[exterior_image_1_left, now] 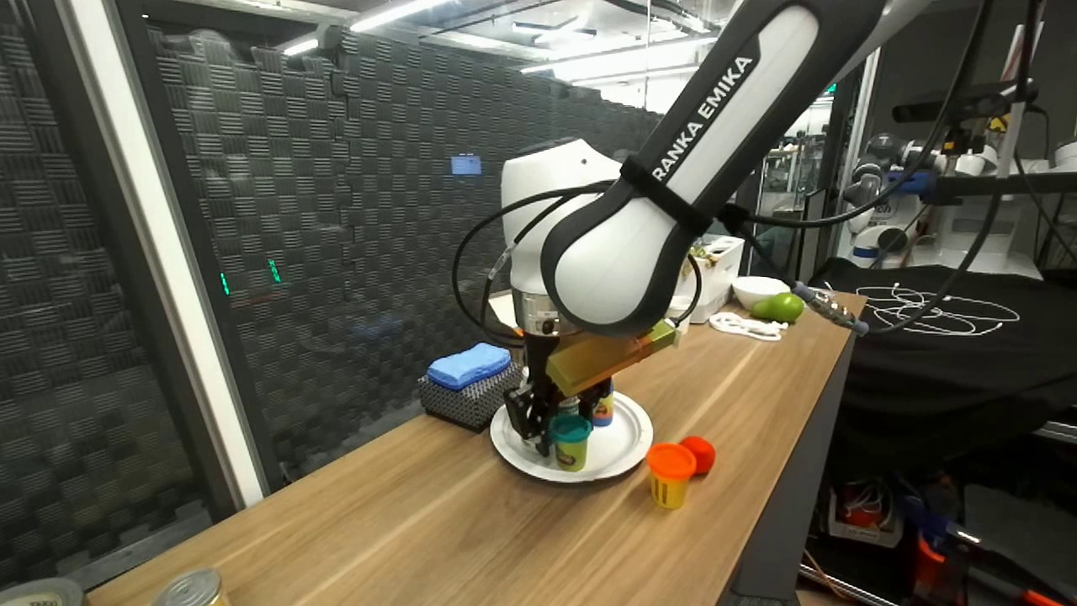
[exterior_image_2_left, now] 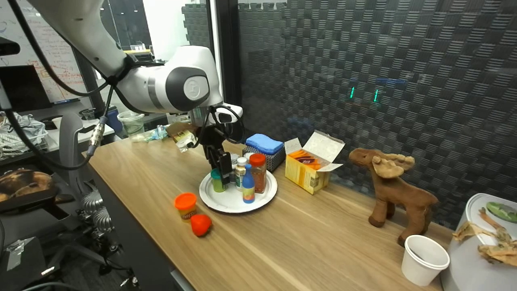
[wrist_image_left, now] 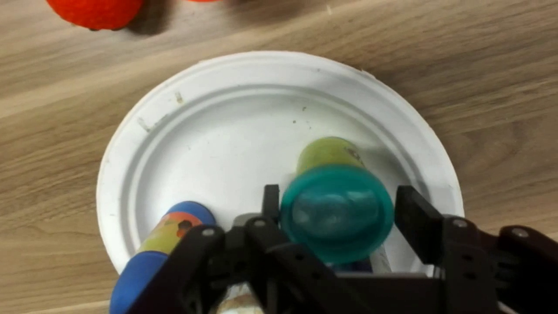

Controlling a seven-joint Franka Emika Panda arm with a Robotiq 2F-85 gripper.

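A small yellow-green tub with a teal lid (wrist_image_left: 337,220) stands on the white plate (wrist_image_left: 219,141), in the right half of the wrist view. My gripper straddles its lid, one finger on each side. The fingers are part open, with narrow gaps showing beside the lid, so they do not appear to clasp it. In exterior view 1 the tub (exterior_image_1_left: 570,453) looks upright, its base down at the plate.
Crowded on the plate are a blue bottle (exterior_image_2_left: 248,186), a red-lidded jar (exterior_image_2_left: 259,172) and a white-capped bottle (exterior_image_2_left: 240,174). An orange-lidded tub (exterior_image_1_left: 671,476) and a red object (exterior_image_1_left: 699,454) sit off its edge. Bare table lies in front.
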